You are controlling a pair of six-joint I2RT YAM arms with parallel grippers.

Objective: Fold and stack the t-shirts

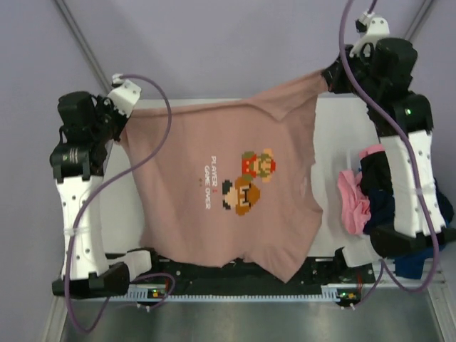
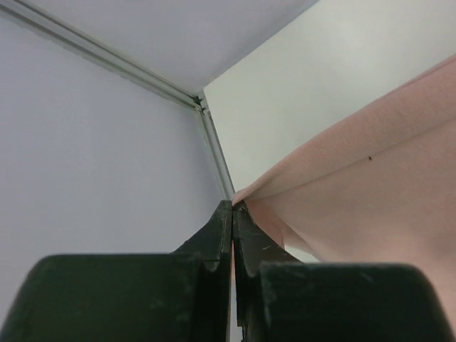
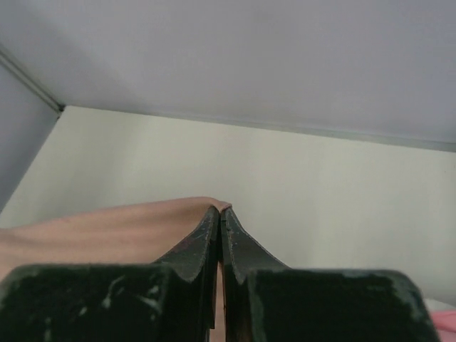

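A salmon-pink t-shirt [image 1: 178, 157] is spread wide between my two grippers, its pixel-art print and white lettering facing up in the top view. Its far edge is pulled taut, while the lower edge hangs towards the front of the table. My left gripper [image 1: 122, 130] is shut on one corner; in the left wrist view the pink cloth [image 2: 356, 153] comes out of the fingertips. At the opposite corner my right gripper [image 1: 328, 80] is shut on the shirt too, with a bunched fold of pink cloth [image 3: 164, 217] at its tips in the right wrist view.
A pile of pink, black and navy clothes, with a pink garment [image 1: 353, 203] on its left side, lies at the right beneath the right arm. White tabletop [image 1: 338, 142] shows bare on either side of the shirt. Walls close in the left, right and back.
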